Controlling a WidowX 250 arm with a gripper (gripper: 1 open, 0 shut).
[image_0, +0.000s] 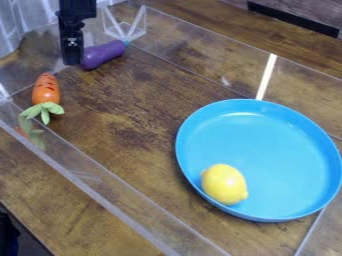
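Note:
My black gripper (72, 45) hangs at the upper left, just left of a purple eggplant (103, 55) lying on the wooden table (134, 150); at this size its fingers are hard to make out. An orange carrot (47, 92) with green leaves lies below it at the left. A yellow lemon (223, 184) sits in the lower left part of a blue plate (267, 140) on the right.
Clear plastic walls or strips surround the work area, along the lower left and the back. The middle of the table is bare.

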